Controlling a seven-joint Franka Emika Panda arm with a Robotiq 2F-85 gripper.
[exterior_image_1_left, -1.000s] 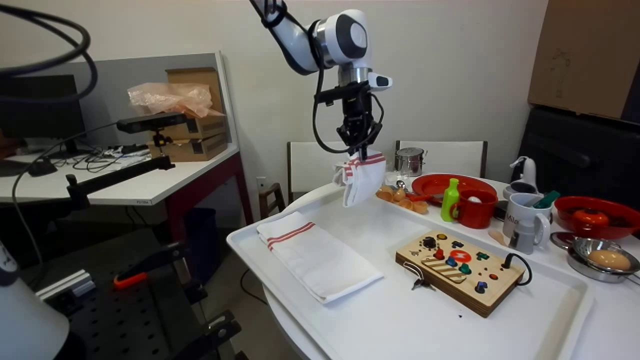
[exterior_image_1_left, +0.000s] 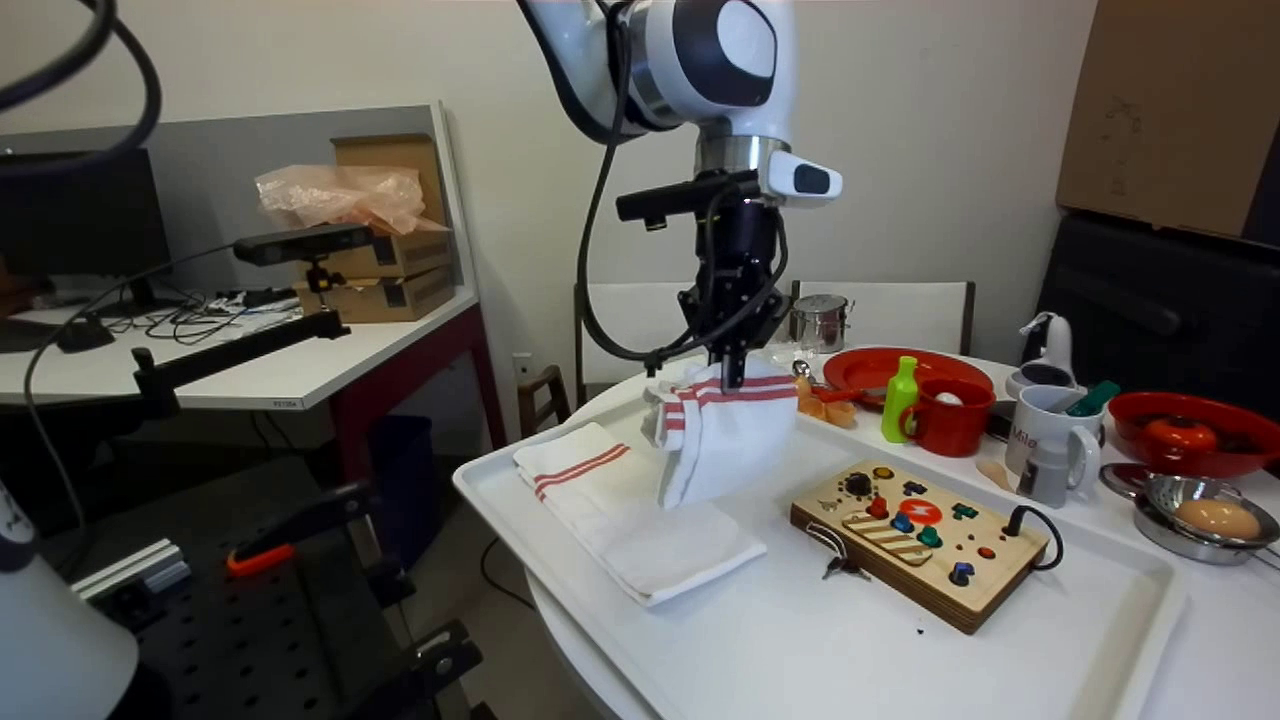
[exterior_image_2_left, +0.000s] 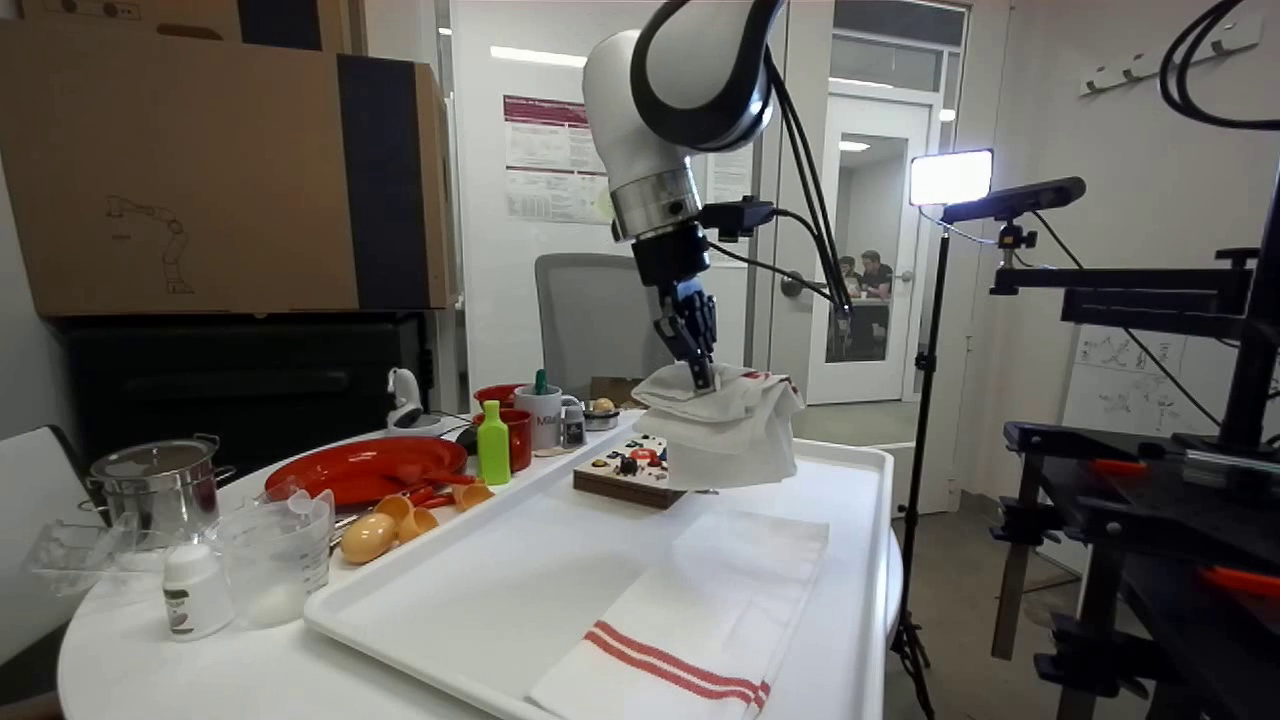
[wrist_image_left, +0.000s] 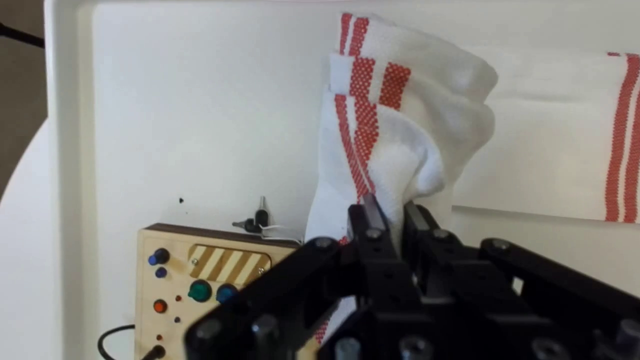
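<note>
A white cloth with red stripes (exterior_image_1_left: 734, 438) hangs folded and bunched from my gripper (exterior_image_1_left: 729, 374), which is shut on it above the tray. The wrist view shows the bunched cloth (wrist_image_left: 414, 120) pinched between the black fingertips, its striped edges spreading ahead of them. In exterior view 2 this held cloth (exterior_image_2_left: 732, 432) partly hides the wooden box behind it. A second white towel (exterior_image_1_left: 648, 516) with two red stripes lies flat and folded on the white tray (exterior_image_2_left: 480, 570). The hanging cloth is clear of that towel in exterior view 2.
A wooden box with knobs and switches (exterior_image_1_left: 918, 540) sits on the tray, small keys beside it. Along the tray's far side stand a green bottle (exterior_image_1_left: 900, 398), a red mug (exterior_image_1_left: 951, 415), a white mug (exterior_image_1_left: 1041, 432) and bowls. The tray's near part is bare.
My gripper has come nearer to exterior view 1, slightly to the right, carrying the cloth. The flat towel and the wooden box have stayed in place.
</note>
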